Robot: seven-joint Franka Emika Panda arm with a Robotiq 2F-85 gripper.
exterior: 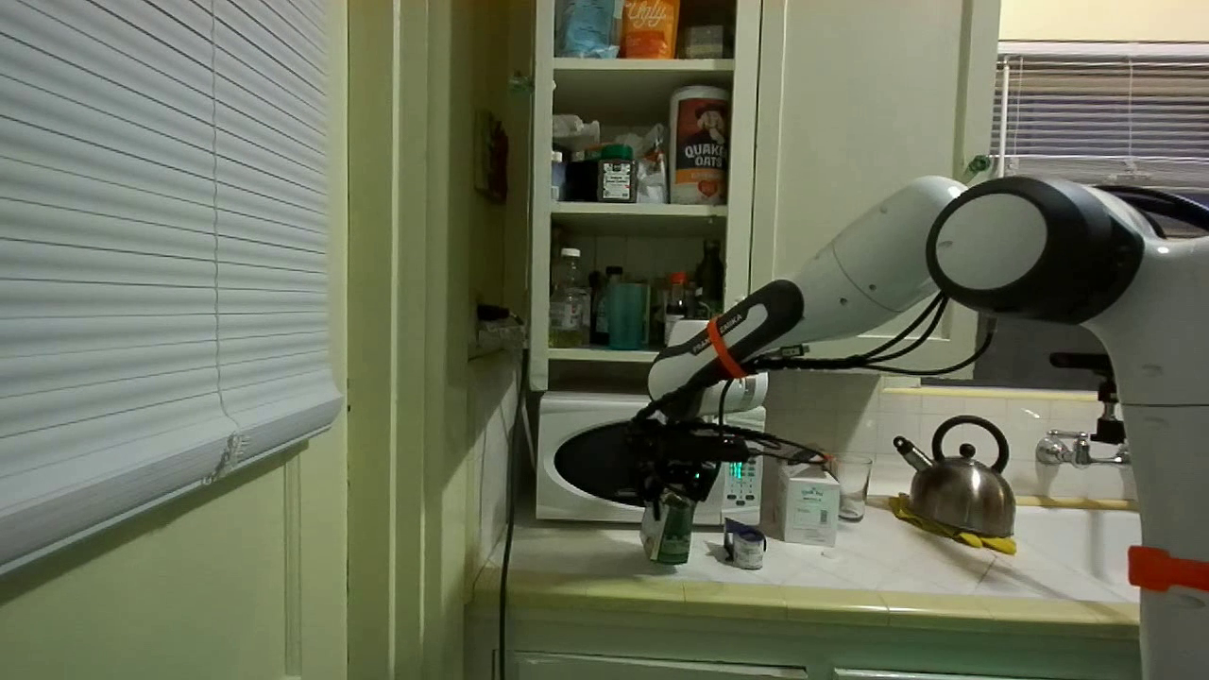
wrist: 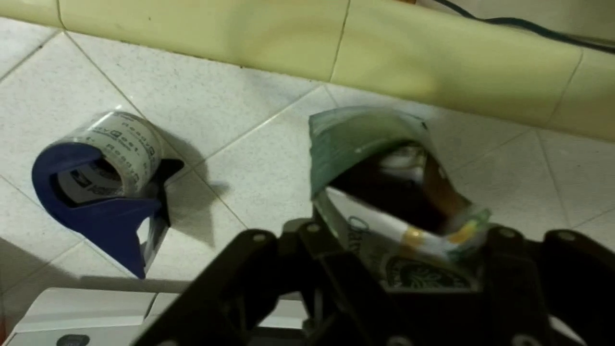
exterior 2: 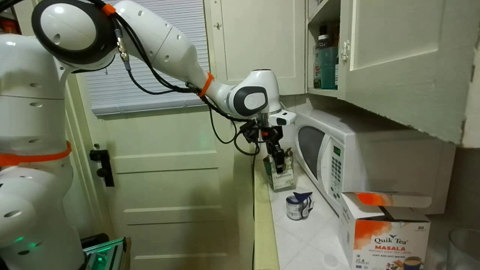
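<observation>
A green and white carton (exterior: pixel 669 533) stands tilted on or just above the counter, in front of the microwave. Its top is open in the wrist view, where the carton (wrist: pixel 398 253) shows a dark inside. My gripper points down over it, one finger on each side of the carton. The finger tips look close to or against its sides, but whether they grip it cannot be told. From the side, the gripper (exterior 2: pixel 277 167) overlaps the carton's upper part (exterior 2: pixel 283 180).
Beside the carton lies a blue tape dispenser (wrist: pixel 104 213) with a roll of tape. The white microwave (exterior 2: pixel 328 144) stands close behind. A Quik Tea box (exterior 2: pixel 389 238) and a kettle (exterior: pixel 963 493) are farther along the counter. The counter's yellow edge (wrist: pixel 288 37) runs nearby.
</observation>
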